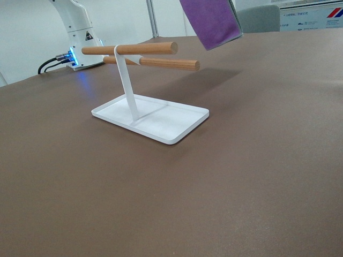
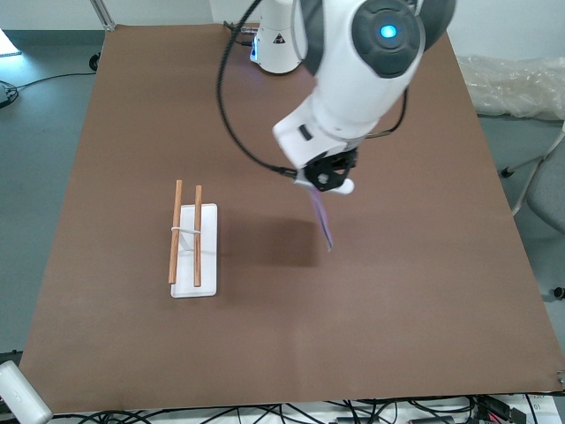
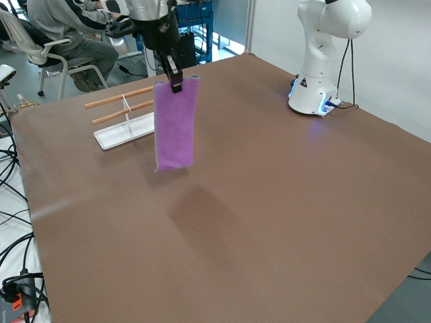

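A white rack with two wooden rods (image 2: 198, 238) on a white tray (image 1: 161, 123) stands on the brown table (image 2: 353, 309). My gripper (image 3: 176, 82) hangs above the table, beside the rack, shut on the top edge of a purple cloth (image 3: 174, 124). The cloth hangs down from it, apart from the rods; in the top view only its lower part (image 1: 211, 21) shows, at the upper right. In the left view the cloth is seen nearly edge-on below the wrist.
My white base (image 3: 313, 84) stands at the back edge of the table. Cables lie along the near side beyond the tabletop. A chair and a seated person are past the edge in the right view. The rest of the table is clear.
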